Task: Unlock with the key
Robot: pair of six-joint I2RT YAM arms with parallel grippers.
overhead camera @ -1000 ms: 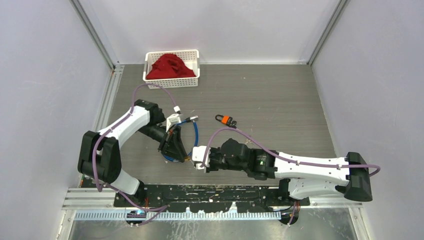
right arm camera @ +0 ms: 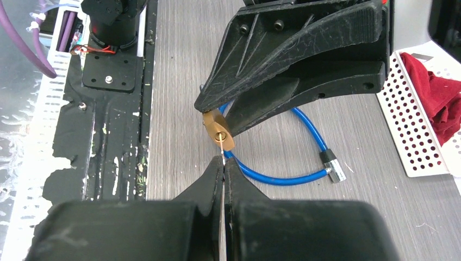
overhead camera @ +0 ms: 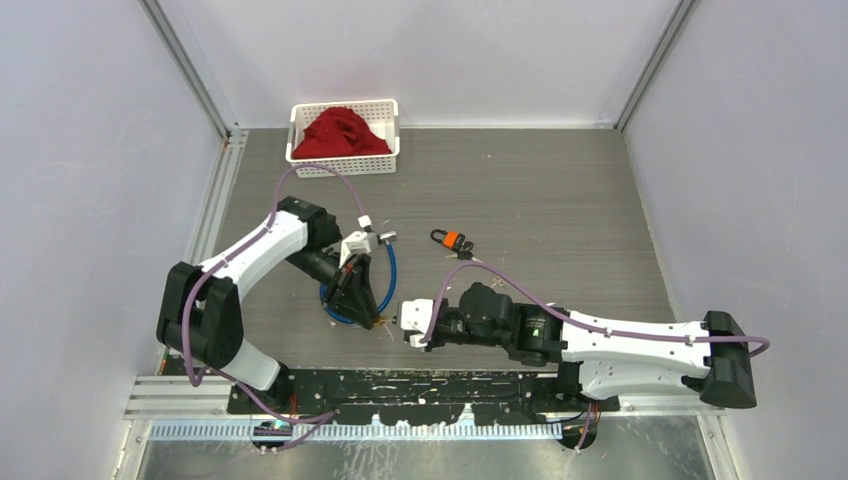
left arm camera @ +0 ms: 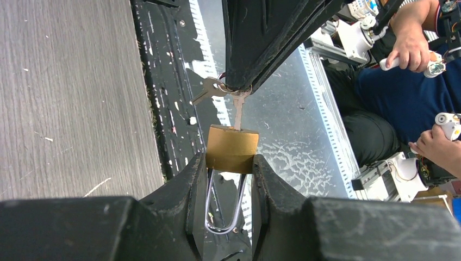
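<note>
A brass padlock [left arm camera: 231, 147] with a long shackle is held between the fingers of my left gripper, which is shut on it. A silver key [left arm camera: 238, 109] points down into the padlock's top, clasped at its head by my right gripper, with a second key [left arm camera: 202, 95] dangling beside it. In the right wrist view the key's thin blade lines up with the padlock's keyway; how deep it sits I cannot tell. In the top view both grippers meet low at centre-left.
A blue hose lock [right arm camera: 282, 180] lies beneath the left gripper. An orange-black padlock [overhead camera: 452, 239] lies right of it. A white basket [overhead camera: 305, 168] with red cloth [overhead camera: 335, 130] stands at the back. The table's back right is clear.
Over the last second my left gripper has moved slightly right and toward the front. My right arm has shifted a little right and toward the front too.
</note>
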